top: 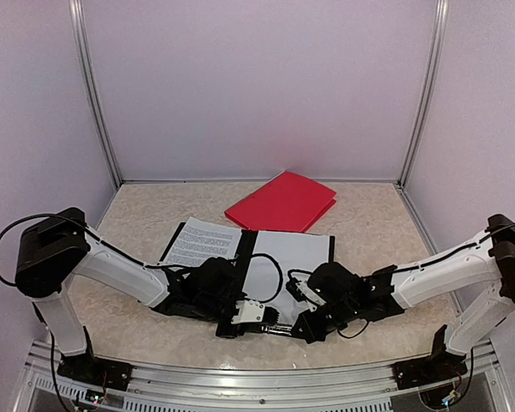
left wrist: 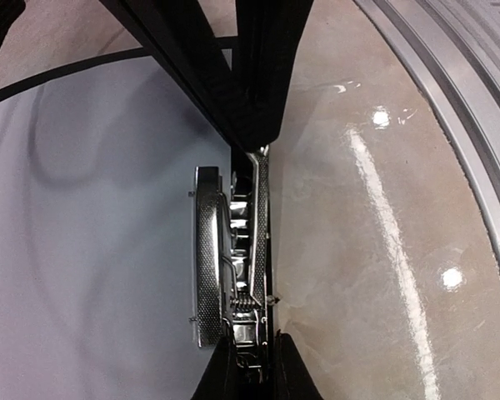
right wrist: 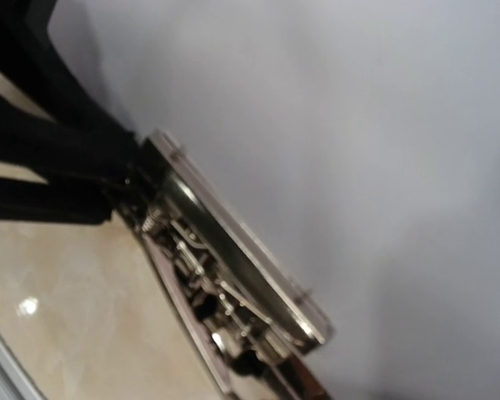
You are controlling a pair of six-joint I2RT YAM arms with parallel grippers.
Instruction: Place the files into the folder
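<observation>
An open black folder holds printed pages (top: 202, 242) on its left and a white sheet (top: 288, 262) on its right. Its metal clip (left wrist: 207, 250) lies along the front edge. My left gripper (top: 263, 328) is down at the clip; in the left wrist view its dark fingertips are at the lower end, partly out of frame, so their state is unclear. My right gripper (top: 300, 328) is at the clip's other end. Black fingers seen at the top of the left wrist view converge on the clip's lever. The right wrist view is blurred.
A red folder (top: 281, 199) lies at the back centre of the table (top: 378, 215). The back left and right of the table are clear. A metal rail (top: 266, 378) runs along the front edge.
</observation>
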